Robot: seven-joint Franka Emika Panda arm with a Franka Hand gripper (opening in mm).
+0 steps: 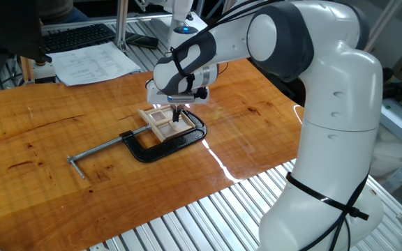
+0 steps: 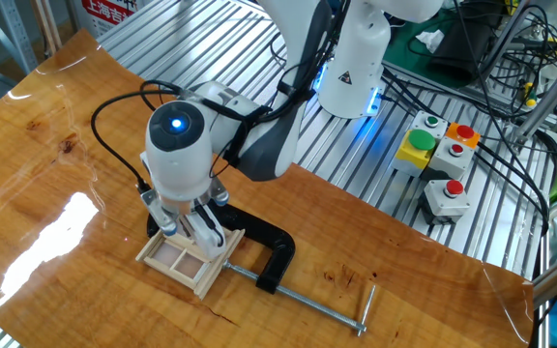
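A small pale wooden frame [image 1: 162, 130], split into compartments by thin strips, lies on the brown table inside the opening of a black C-clamp [image 1: 144, 154]. The clamp's screw reaches the frame's side. My gripper [image 1: 177, 117] points down over the frame's far right part, its dark fingertips close together and low. From the other side, the frame [image 2: 200, 286] shows partly beneath the gripper [image 2: 210, 224], whose body covers its far part. A whitish surface shows by the fingertips; whether it is held or lies in a compartment is unclear. The finger gap cannot be made out.
The clamp's long screw [image 2: 324, 310] and its cross handle [image 2: 366, 309] stick out over the table. Papers [image 1: 95, 63] and a keyboard [image 1: 79, 37] lie behind the table. Button boxes [image 2: 445, 200] stand on the metal slats. Much of the tabletop is bare.
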